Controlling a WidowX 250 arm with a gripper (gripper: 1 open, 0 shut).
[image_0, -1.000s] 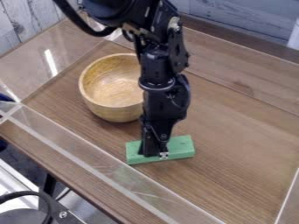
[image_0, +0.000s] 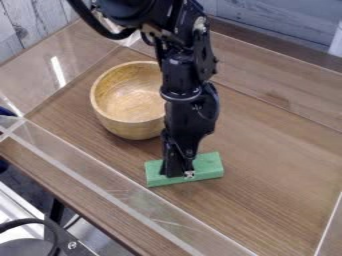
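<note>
The black gripper (image_0: 179, 165) hangs down over a green rectangular block (image_0: 203, 169) lying on the wooden table, its tips low on the block's left-middle part. The gripper looks narrow at the tips; whether anything is between the fingers cannot be seen, as the dark housing hides it.
A large tan bowl (image_0: 115, 95) stands behind and left of the arm. Bare wooden table (image_0: 274, 160) is free to the right. A clear strip runs along the front left edge, with black cables beyond it.
The gripper and green block have shifted very slightly since a second ago; otherwise the scene looks the same.
</note>
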